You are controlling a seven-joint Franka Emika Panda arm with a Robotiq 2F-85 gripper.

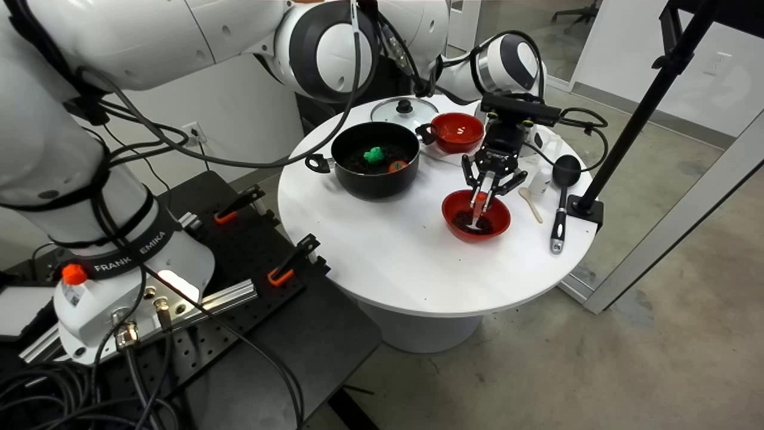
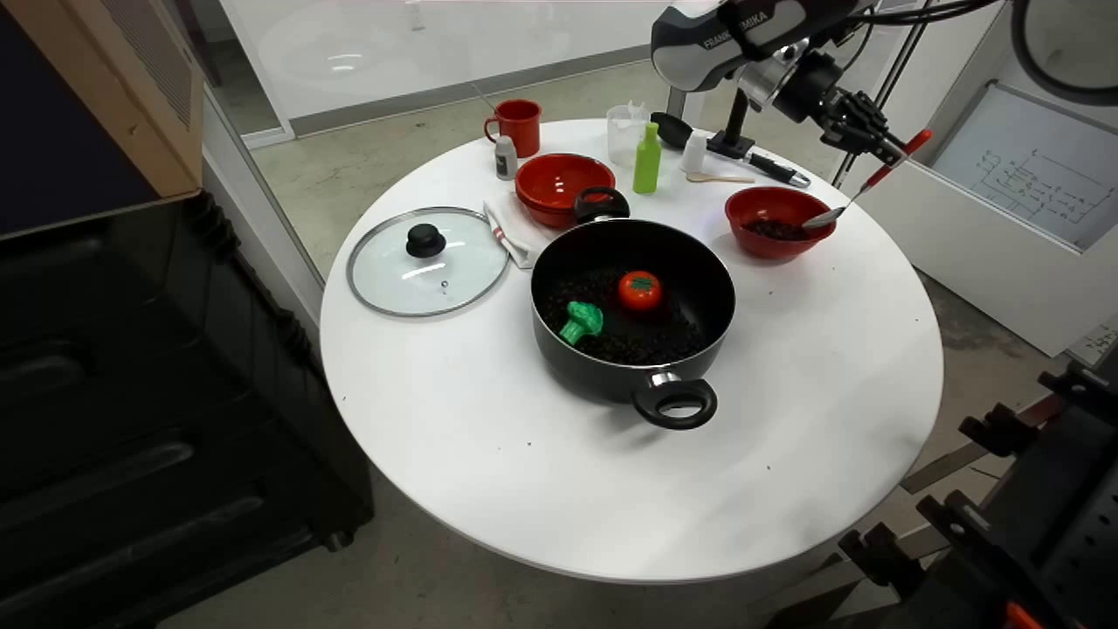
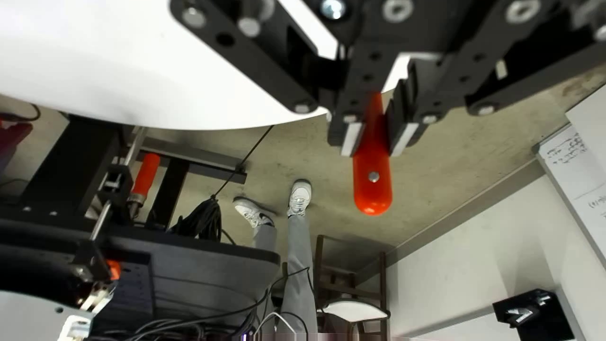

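My gripper is shut on the red handle (image 3: 372, 176) of a small spoon-like utensil, whose handle end sticks out past the fingers in the wrist view. The utensil's metal end (image 2: 824, 218) reaches into a red bowl (image 2: 741, 215) at the table's right side in exterior view 2. Dark bits (image 2: 776, 229) lie in the bottom of that bowl. In exterior view 1 the gripper (image 1: 487, 187) hangs directly over the same bowl (image 1: 499, 228), with the utensil slanting down into it. Whether the metal tip touches the dark bits, I cannot tell.
A black pot (image 2: 587, 376) holds a green broccoli (image 2: 582, 321), a tomato (image 2: 639, 292) and dark bits. Around it are a glass lid (image 2: 388, 267), stacked red bowls (image 2: 563, 183), a green bottle (image 2: 647, 162) and a black ladle (image 1: 566, 172). The table's front is clear.
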